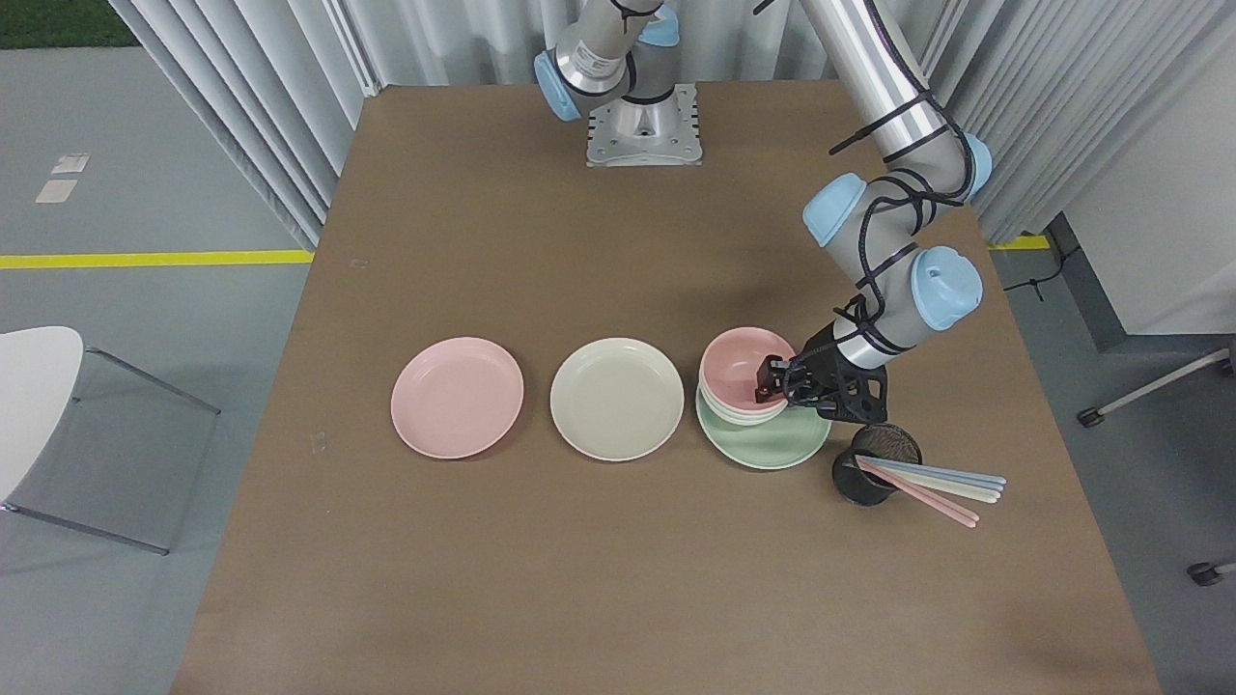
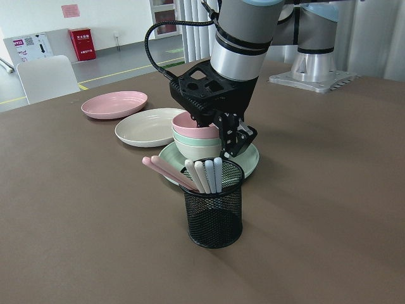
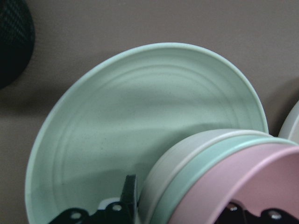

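A stack of bowls, pink (image 1: 736, 359) over mint (image 2: 193, 142) over white (image 2: 193, 151), sits on a green plate (image 3: 98, 135). My gripper is down at the stack's near rim in the wrist view, one black finger outside the bowls, the other inside the pink bowl; whether it grips them is unclear. In the front view it reaches over the stack's right side.
A cream plate (image 1: 616, 399) and pink plate (image 1: 457, 398) lie to the left. A black mesh cup (image 2: 215, 221) with chopsticks stands in front right of the stack. The table (image 1: 579, 556) is clear elsewhere; my own arm (image 1: 597, 58) stands at the back.
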